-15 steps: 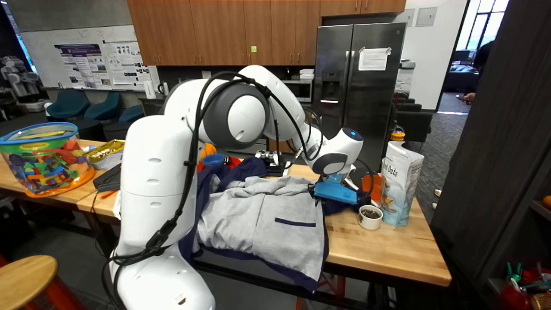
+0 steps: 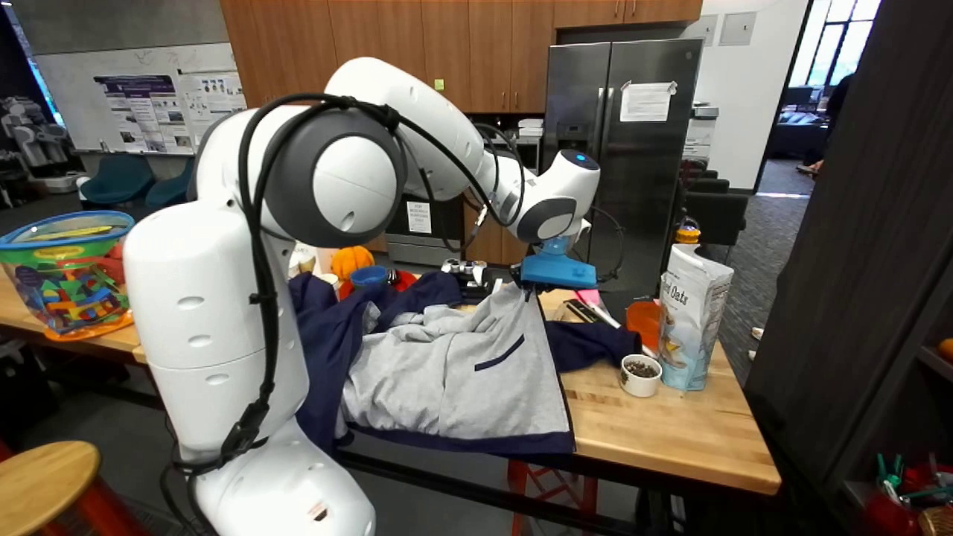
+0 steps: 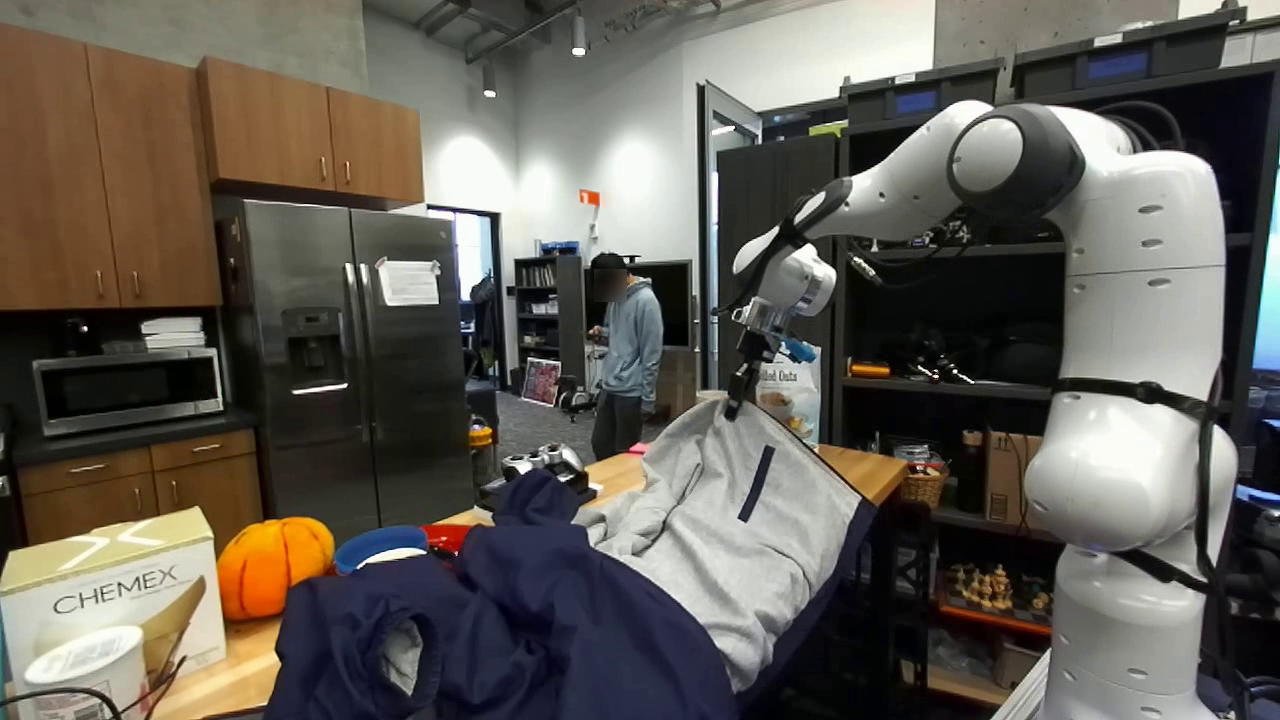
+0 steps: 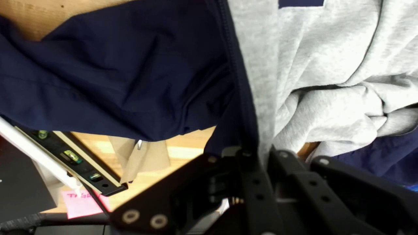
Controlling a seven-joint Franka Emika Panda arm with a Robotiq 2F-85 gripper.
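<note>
A navy jacket with a grey lining (image 2: 456, 375) lies spread on the wooden table, lining up, its near hem hanging past the table edge. My gripper (image 3: 734, 406) is shut on the jacket's front edge and holds that part raised, so the grey panel slopes up to the fingers. In the wrist view the grey and navy edge (image 4: 250, 86) runs in between the fingers. A navy sleeve (image 4: 129, 74) lies flat on the table beside the lifted edge. The navy body and the other sleeve (image 3: 504, 624) are bunched up at the opposite end.
An oats bag (image 2: 693, 321) and a small white bowl (image 2: 639, 376) stand on the table's right end. A spirit level (image 4: 74, 156) and a pink note (image 4: 84, 203) lie close to the sleeve. An orange pumpkin (image 3: 274, 566) and a Chemex box (image 3: 114, 600) stand behind the jacket.
The gripper has risen and moved toward the left in exterior view 1, lifting the jacket's edge. The grey panel, flat before, now slopes up, and the navy sleeve beyond it shows more.
</note>
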